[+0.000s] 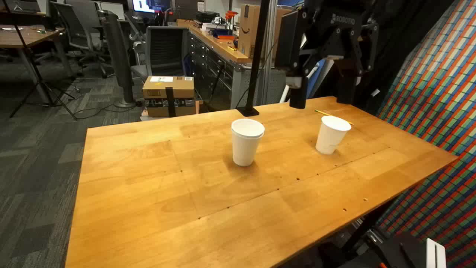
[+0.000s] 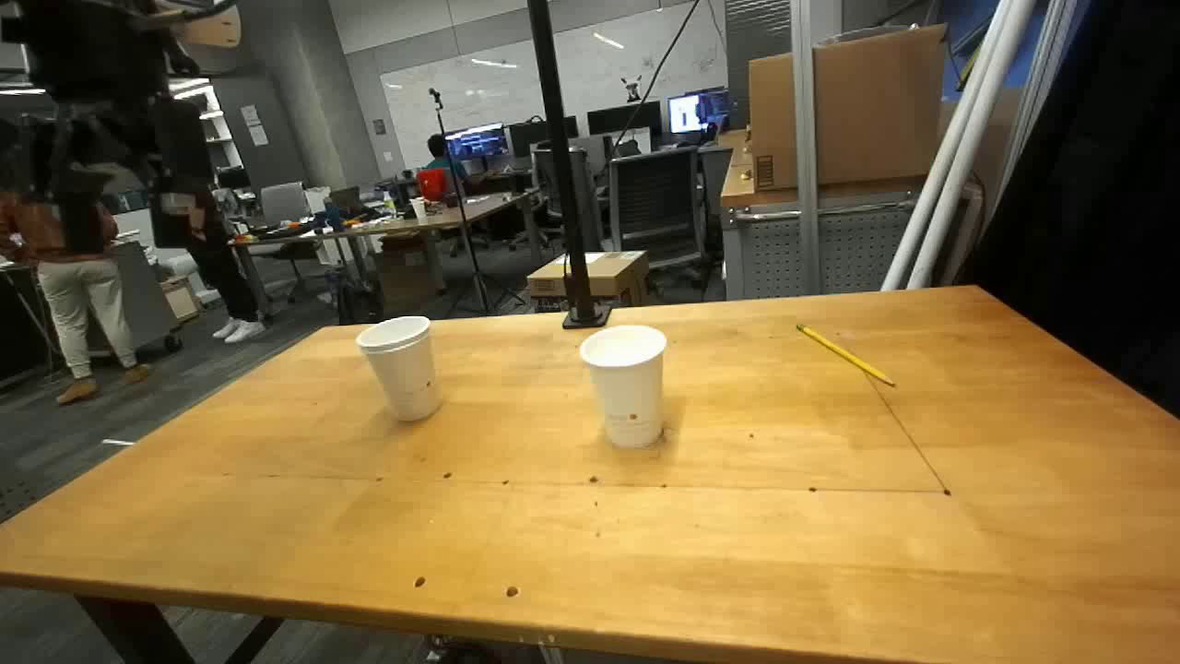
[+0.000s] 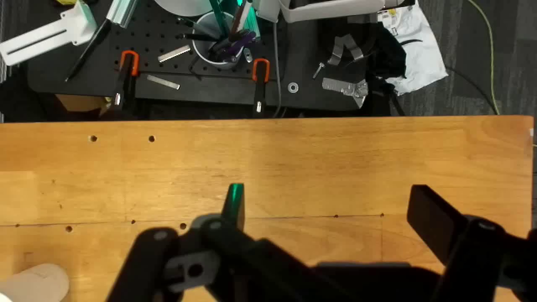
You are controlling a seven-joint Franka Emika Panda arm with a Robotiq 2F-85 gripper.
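Note:
White paper cups show on the wooden table. The cup (image 1: 245,147) near the middle in exterior view 1 has a double rim, as of stacked cups; in exterior view 2 this stack (image 2: 403,374) is on the left. A single-rimmed cup (image 1: 331,136) stands upright to its right, and is near the middle in exterior view 2. A yellow pencil (image 2: 846,354) lies behind it. My gripper hangs above the table, open and empty, its fingers wide apart. Part of one cup (image 3: 37,284) enters the wrist view at lower left; which one, I cannot tell.
A black post (image 2: 566,199) rises at the table's back edge. Beyond another edge sits a dark bench (image 3: 171,75) with tools and a pen holder (image 3: 214,42). Much of the tabletop (image 1: 147,201) is bare.

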